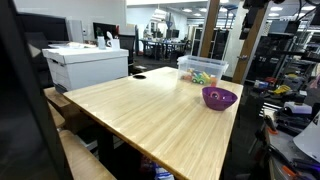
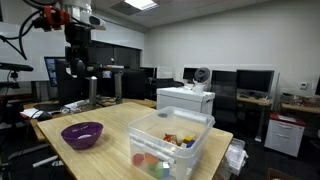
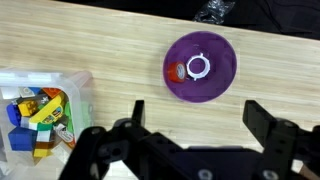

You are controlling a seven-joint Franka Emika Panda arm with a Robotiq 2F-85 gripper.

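Note:
High over the table, my gripper stands open in the wrist view, its two black fingers wide apart and no object between them. Below it on the wood lies a purple bowl [image 3: 207, 88]. Inside the bowl are a white ring [image 3: 199, 66] and a small orange-red piece [image 3: 177, 72]. A clear plastic bin [image 3: 83, 101] at the left of the wrist view holds several colourful blocks [image 3: 42, 115]. In exterior view 2 the bin [image 2: 150, 124] stands to the right of the bowl [image 2: 82, 135], apart from it.
The wooden table [image 1: 150, 105] is broadly bare beyond the bowl and bin. A small dark item [image 1: 139, 76] lies near its far edge. White cabinets [image 1: 90, 69] stand behind the table.

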